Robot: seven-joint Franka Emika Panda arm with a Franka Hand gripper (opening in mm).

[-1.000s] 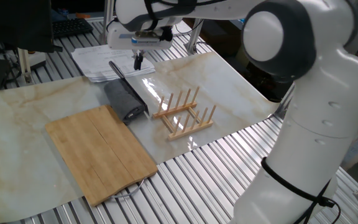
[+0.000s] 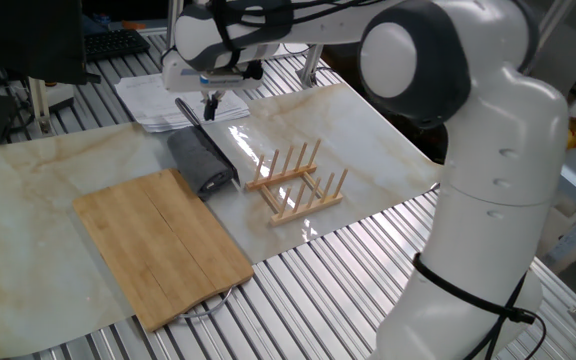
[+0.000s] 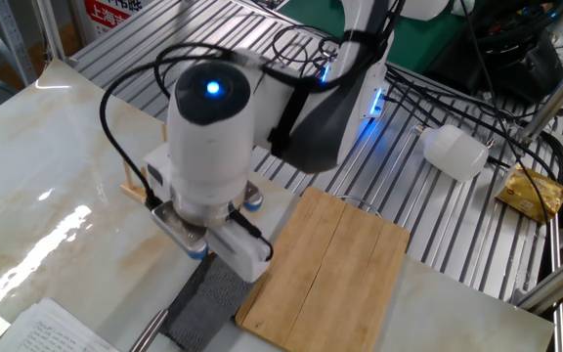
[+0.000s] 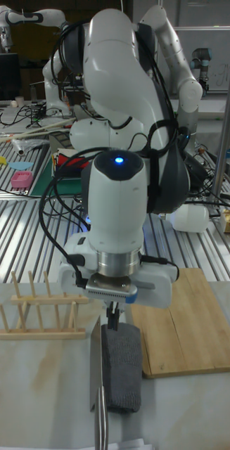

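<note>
A knife (image 2: 190, 112) with a metal handle rests edge-up along a folded dark grey cloth (image 2: 201, 160). In exterior view 3 its handle (image 4: 102, 420) points to the near side and the blade stands along the cloth's left side. My gripper (image 4: 112, 315) points down over the far part of the knife and cloth in that view. Its dark fingers look close together; whether they are fully shut cannot be made out, and no held object shows. In exterior view 1 the gripper (image 2: 210, 106) hangs close to the knife's handle. The arm hides the fingers in exterior view 2.
A wooden cutting board (image 2: 163, 245) lies beside the cloth. On the knife's other side stands a wooden peg rack (image 2: 296, 185). Papers (image 2: 158, 100) lie by the knife handle. The marbled sheet (image 2: 28, 230) is bare at the far left.
My gripper has moved left in exterior view 1 and slightly lower, closer to the knife handle. The knife, cloth, board and rack have stayed put.
</note>
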